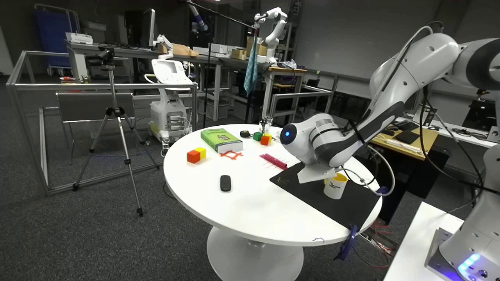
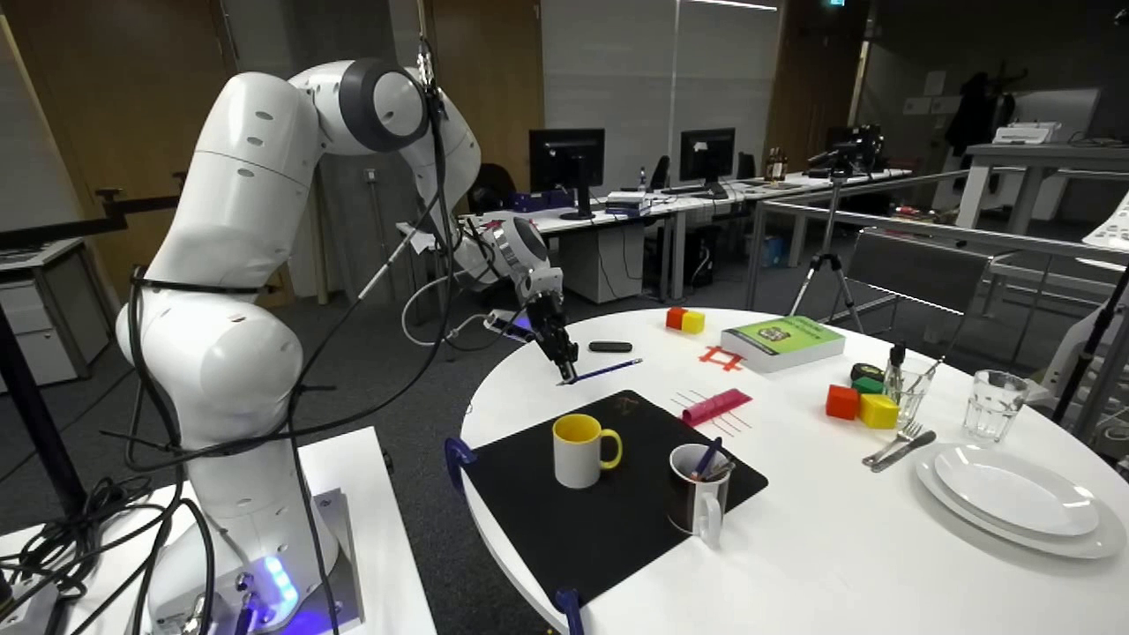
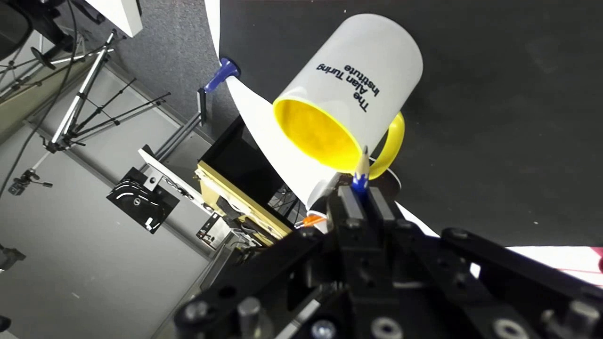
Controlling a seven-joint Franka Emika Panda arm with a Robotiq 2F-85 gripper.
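A blue pencil (image 3: 360, 180) is pinched in my gripper, its sharpened tip showing just past the fingers. In exterior view 2 the pencil (image 2: 611, 369) sticks out sideways from my gripper (image 2: 569, 375), beyond the far side of the black mat. The white mug with yellow inside and handle (image 2: 577, 466) stands upright on the mat; in the wrist view the pencil tip overlaps the mug's (image 3: 362, 68) rim, but exterior view 2 shows them apart. A second mug (image 2: 685, 510), holding pens, stands at the mat's edge. My arm hides the gripper in exterior view 1.
The black mat (image 2: 529, 519) is clamped to the white round table (image 1: 243, 206). A dark oblong object (image 1: 225, 183), a green book (image 1: 221, 139), coloured blocks (image 1: 195, 155) and a pink holder (image 2: 716, 407) lie around. Plates (image 2: 1101, 529) and glasses stand at one side. The table front is clear.
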